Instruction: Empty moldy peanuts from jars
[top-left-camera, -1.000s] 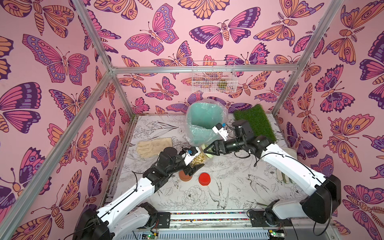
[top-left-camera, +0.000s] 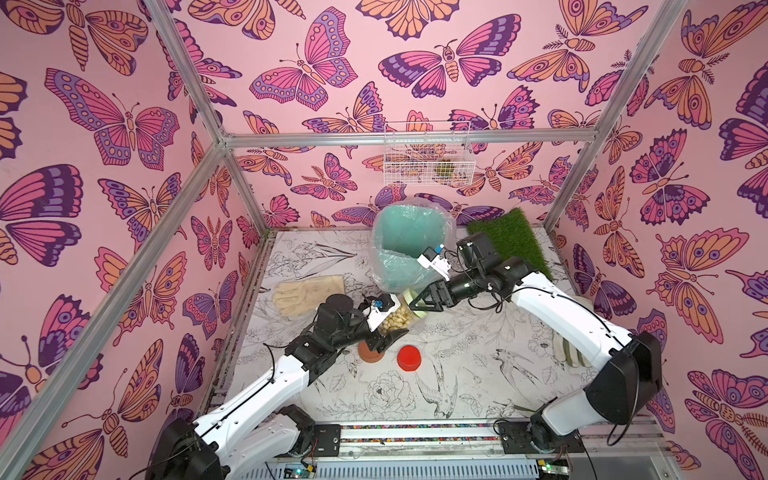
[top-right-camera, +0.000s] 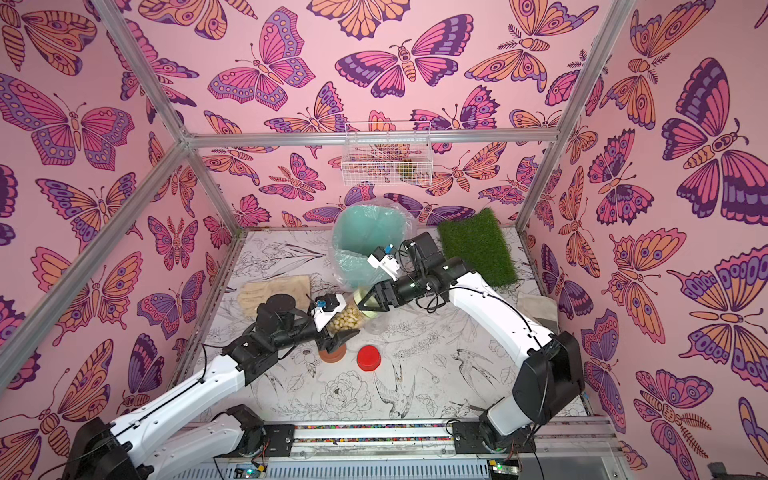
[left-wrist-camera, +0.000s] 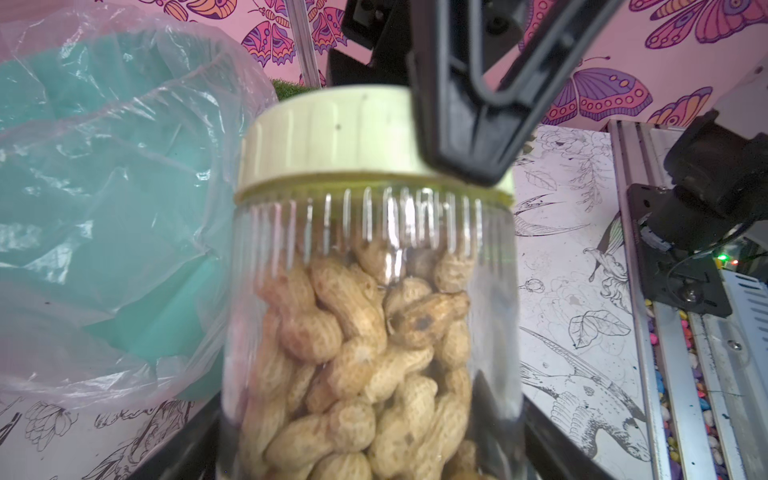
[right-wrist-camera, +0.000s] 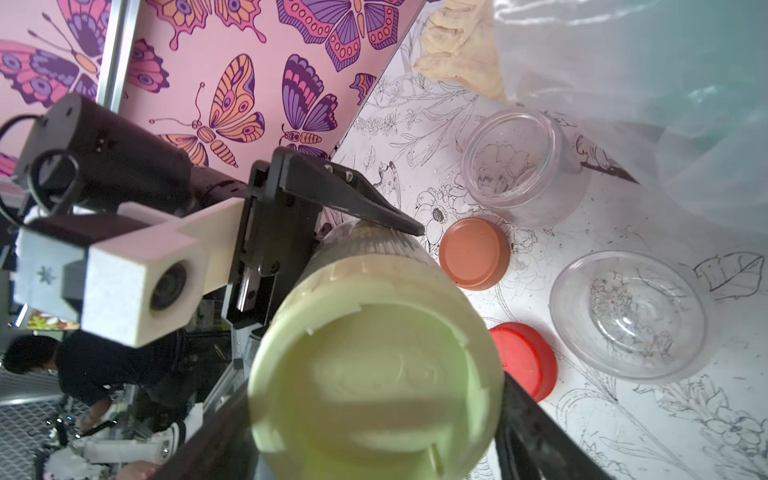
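A clear jar of peanuts (left-wrist-camera: 352, 368), some darkened, with a pale green lid (left-wrist-camera: 328, 136), is raised beside the lined teal bin (left-wrist-camera: 112, 176). My left gripper (top-left-camera: 382, 326) is round the jar's body; how firmly it grips is hidden. My right gripper (top-left-camera: 424, 297) is at the lid, one finger (left-wrist-camera: 464, 96) over its side in the left wrist view. Two empty clear jars (right-wrist-camera: 512, 164) stand on the table by a brown lid (right-wrist-camera: 472, 252) and a red lid (right-wrist-camera: 520, 360).
Beige gloves (top-left-camera: 308, 294) lie left of the bin, a green turf mat (top-left-camera: 520, 248) at back right. A wire basket (top-left-camera: 428, 164) hangs on the back wall. A pale, striped cloth lies at the right of the table, partly under my right arm.
My right arm has risen slightly, its wrist and elbow higher than a second before, while its gripper stays at the lid. My left arm has not visibly moved.
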